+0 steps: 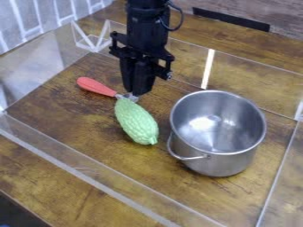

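My black gripper [137,82] hangs above a wooden table, over a red-handled tool [97,86] with a metal end. Just below the gripper lies a pale green, ridged vegetable [136,121], apart from it. Whether the dark fingers are open or shut is hard to make out. A large steel pot [217,133] with a wire handle stands to the right of the vegetable.
Clear plastic walls run along the left of the table [83,173]. Bare wood lies in front of the vegetable and behind the pot.
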